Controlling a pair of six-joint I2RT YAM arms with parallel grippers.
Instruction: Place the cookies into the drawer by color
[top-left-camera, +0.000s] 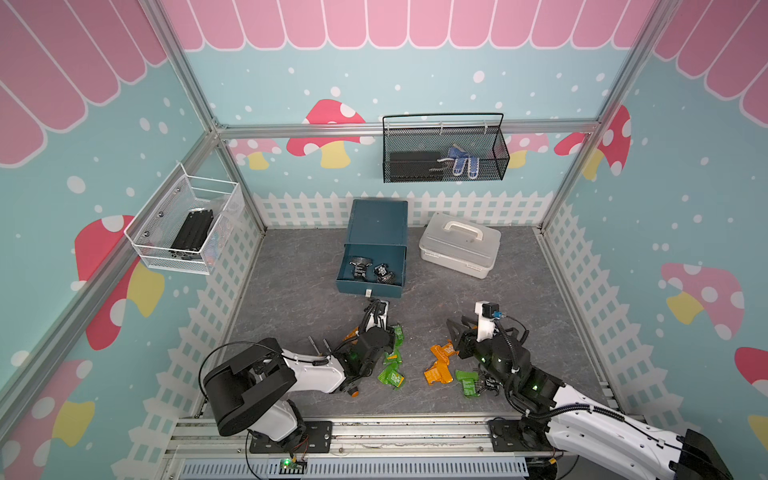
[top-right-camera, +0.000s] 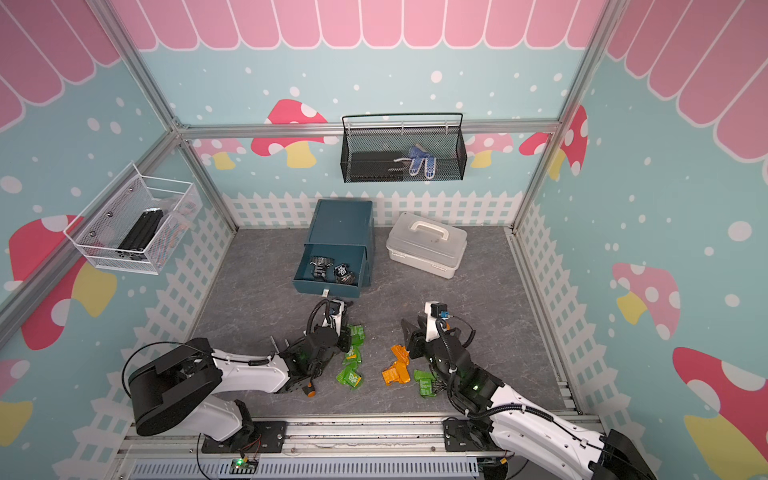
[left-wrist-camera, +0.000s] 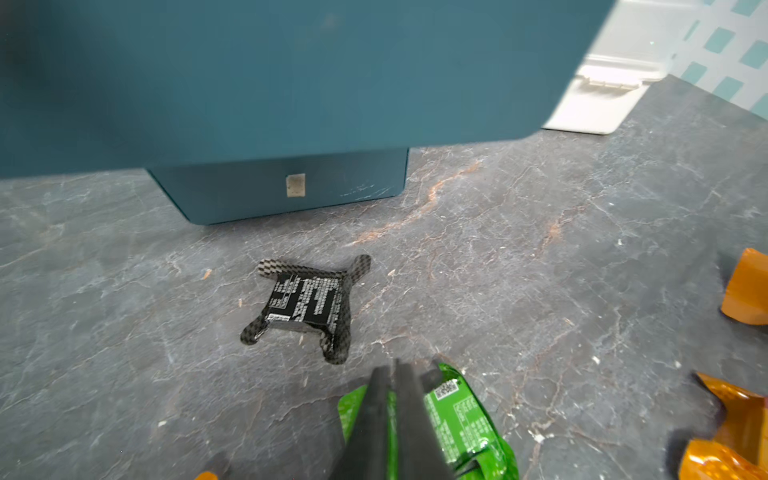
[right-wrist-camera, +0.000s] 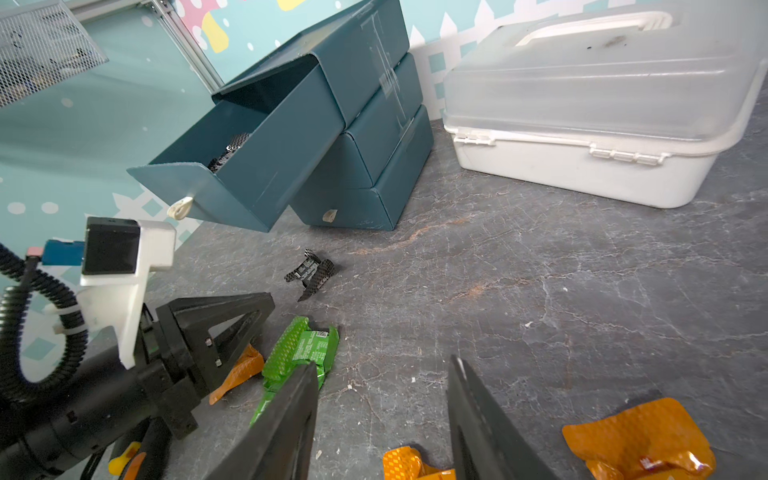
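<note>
The teal drawer unit (top-left-camera: 376, 220) has its top drawer pulled out, with black-wrapped cookies (top-left-camera: 360, 268) inside. A black packet (left-wrist-camera: 304, 304) lies on the floor below it. My left gripper is above a green packet (left-wrist-camera: 456, 424), its fingertips close together; whether anything is between them is unclear. Other green packets (top-right-camera: 349, 376) and orange packets (top-right-camera: 396, 372) lie at the front. My right gripper hangs above the orange packets, fingertips apart, with nothing visible between them. Another green packet (top-left-camera: 468, 382) lies beside the right arm.
A white lidded box (top-left-camera: 460, 244) stands right of the drawer unit. A black mesh basket (top-left-camera: 444, 148) hangs on the back wall, a white wire basket (top-left-camera: 184, 224) on the left wall. The floor right of the drawer is largely clear.
</note>
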